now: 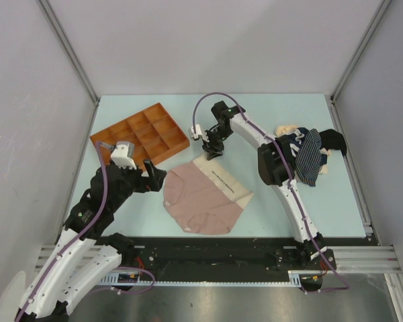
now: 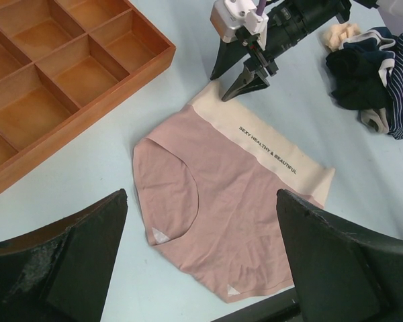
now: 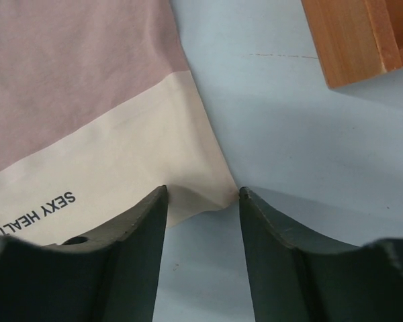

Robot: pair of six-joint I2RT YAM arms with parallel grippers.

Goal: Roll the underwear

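Pink underwear (image 1: 200, 201) with a cream waistband printed "SEXY HEALTHY & BEAUTIFUL" (image 2: 267, 147) lies spread flat on the table. My right gripper (image 1: 209, 149) is down at the waistband's upper left corner; in the right wrist view its part-open fingertips (image 3: 203, 193) sit on either side of that cream corner (image 3: 195, 147), very close to it. My left gripper hangs open to the left of and above the garment, with nothing between its fingers.
A wooden compartment tray (image 1: 140, 133) stands at the upper left, near the garment's corner. A loose, jumbled pile of dark, striped and beige garments (image 1: 307, 154) lies on the right. The table front edge runs just below the underwear.
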